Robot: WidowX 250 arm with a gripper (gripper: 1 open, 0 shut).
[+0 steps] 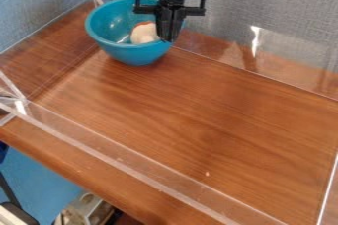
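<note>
A teal bowl [114, 41] sits at the back left of the wooden table, holding a round pale object [142, 33]. The black gripper [168, 34] hangs over the bowl's right side, its fingers partly in front of the pale object. It looks shut, with nothing visible held between the fingers.
Most of the wooden table [199, 120] is bare. A grey wall stands behind and to the left, and clear panels edge the table. Some hardware [82, 209] lies below the front left edge.
</note>
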